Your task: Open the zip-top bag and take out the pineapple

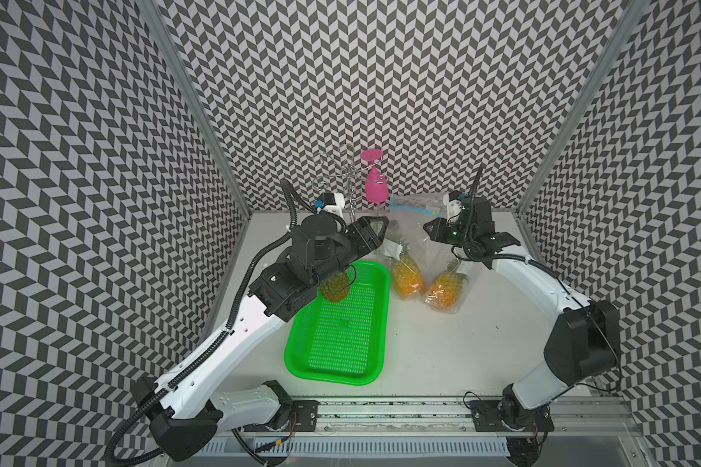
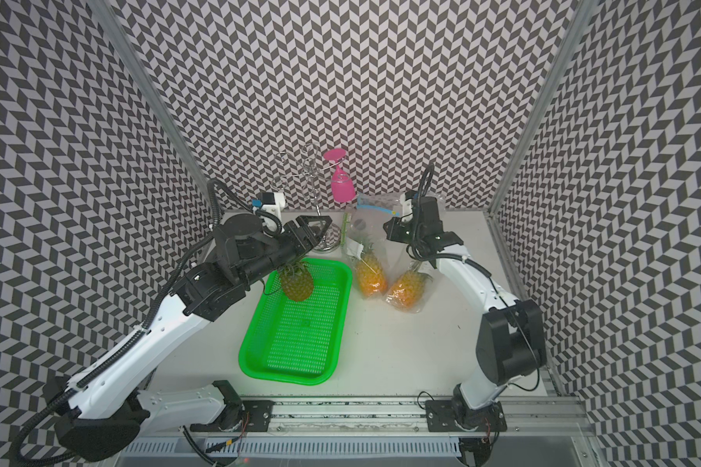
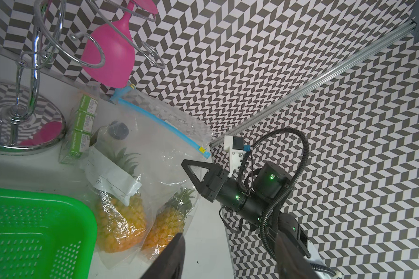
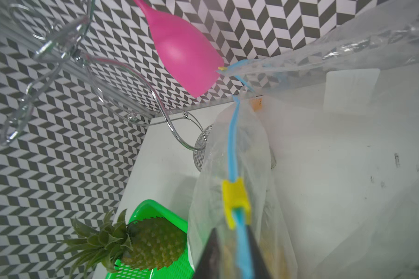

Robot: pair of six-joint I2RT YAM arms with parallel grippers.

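Note:
A clear zip bag with a blue seal (image 3: 158, 120) holds two pineapples, in wrappings right of the green tray. My right gripper is at the bag's top, with the blue strip and yellow slider (image 4: 236, 202) just at its fingers; whether it grips them is unclear. My left gripper (image 1: 381, 229) is part open to the left of the bagged pineapples, nothing seen between its blurred fingers in the left wrist view. An unwrapped pineapple (image 2: 296, 286) lies in the green tray (image 2: 292, 366).
A chrome stand (image 3: 28, 116) with a pink glass (image 1: 375, 183) stands at the back, beside green-labelled packets (image 3: 83, 121). The front right of the table is clear.

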